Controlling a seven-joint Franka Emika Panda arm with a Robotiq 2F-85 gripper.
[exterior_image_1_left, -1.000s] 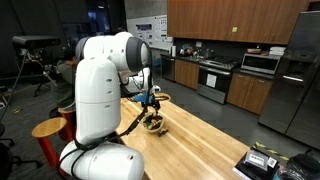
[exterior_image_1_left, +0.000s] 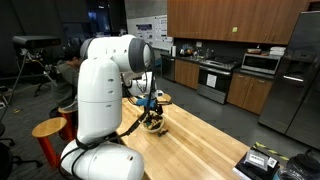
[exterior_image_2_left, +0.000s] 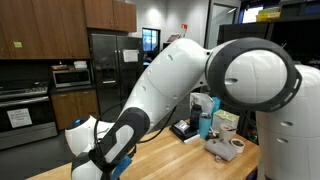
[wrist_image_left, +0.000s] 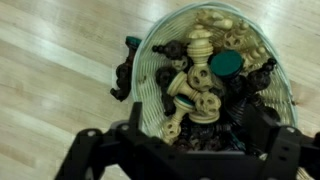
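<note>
A round woven basket (wrist_image_left: 146, 72) full of dark and light wooden chess pieces fills the middle of the wrist view. Outside its rim, on the left, a dark chess piece with a green base (wrist_image_left: 125, 70) lies on its side on the table. Low in the wrist view my gripper is open, its fingers spread over the near part of the basket, with some pieces visible in the gap. Whether it touches any piece is unclear. Exterior view 1 shows the gripper (exterior_image_1_left: 146, 102) just above the basket (exterior_image_1_left: 154, 124). The arm hides the basket in exterior view 2.
The wooden table (exterior_image_1_left: 195, 145) is bare to the right of the basket. A black device (exterior_image_1_left: 258, 163) stands by its right edge. Exterior view 2 shows a teal cup (exterior_image_2_left: 205, 127) and a crumpled grey object (exterior_image_2_left: 224, 149) on the table.
My gripper has come down a little towards the basket and shifted slightly right in exterior view 1. The basket looks unmoved.
</note>
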